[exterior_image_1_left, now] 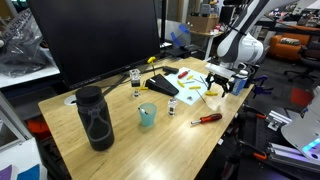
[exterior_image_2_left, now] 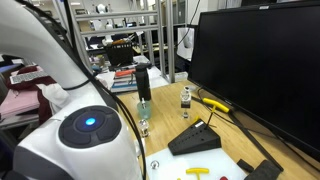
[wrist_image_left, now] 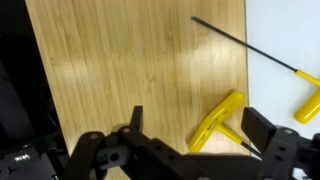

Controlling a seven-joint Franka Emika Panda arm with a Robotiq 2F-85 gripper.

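My gripper is open above the table, its dark fingers apart at the bottom of the wrist view with nothing held. A yellow-handled hex key [wrist_image_left: 218, 120] lies below on the wood, nearer the right finger, its dark shaft partly hidden by that finger. Farther right, a second yellow T-handle tool [wrist_image_left: 308, 106] rests on the white sheet, its long thin shaft reaching onto the wood. From exterior view 1, the gripper [exterior_image_1_left: 224, 86] hangs at the table's right side, near the yellow handle [exterior_image_1_left: 211, 93].
A red-and-black screwdriver [exterior_image_1_left: 207, 119] lies near the front edge. To the left stand a teal cup [exterior_image_1_left: 147, 114], a small white bottle [exterior_image_1_left: 172, 105] and a black cylinder [exterior_image_1_left: 96, 118]. The large monitor [exterior_image_1_left: 108, 50] borders the back. Bare wood covers the front middle.
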